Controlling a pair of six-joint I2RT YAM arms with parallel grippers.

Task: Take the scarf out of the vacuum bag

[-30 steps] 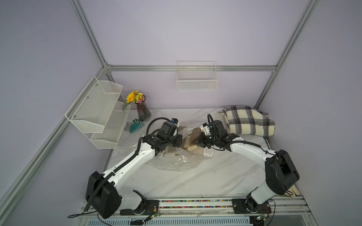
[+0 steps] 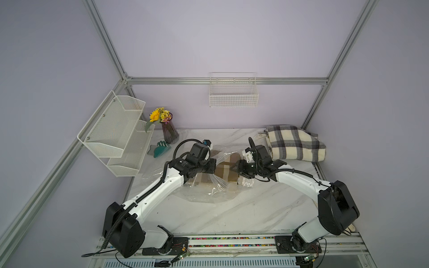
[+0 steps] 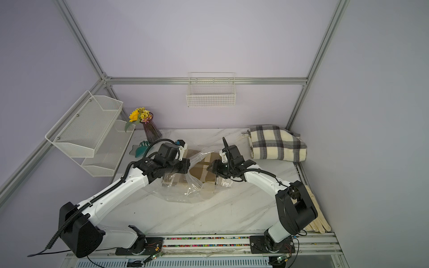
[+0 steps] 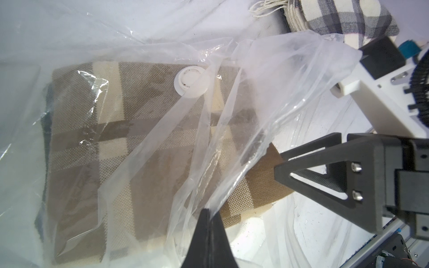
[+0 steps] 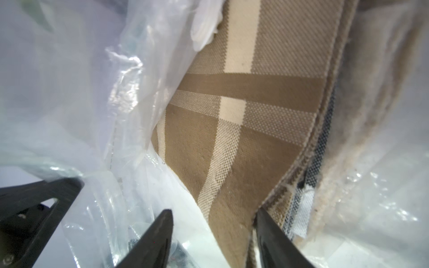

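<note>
The brown-and-cream plaid scarf (image 4: 147, 151) lies folded inside the clear vacuum bag (image 4: 290, 76), which has a round white valve (image 4: 190, 80). In the left wrist view my left gripper is shut, with a lifted fold of the film pinched at its tips. At the bag's mouth, on the right, stands my right gripper, around the scarf's exposed edge. Up close in the right wrist view, the fingers of that gripper are parted, with the scarf's corner (image 5: 236, 227) between the fingers, nearer the right one.
Another folded plaid scarf (image 2: 295, 143), grey and cream, rests at the back right. A flower vase (image 2: 169, 131) and a teal object (image 2: 160, 151) stand back left, beside the white mesh shelf (image 2: 111, 134). The table's front (image 2: 250, 214) is clear but for the cream gloves at the right corner.
My right gripper has shifted slightly to the right. The scarf at the bag's mouth lies differently, with more of its brown face showing. My left arm has hardly moved.
</note>
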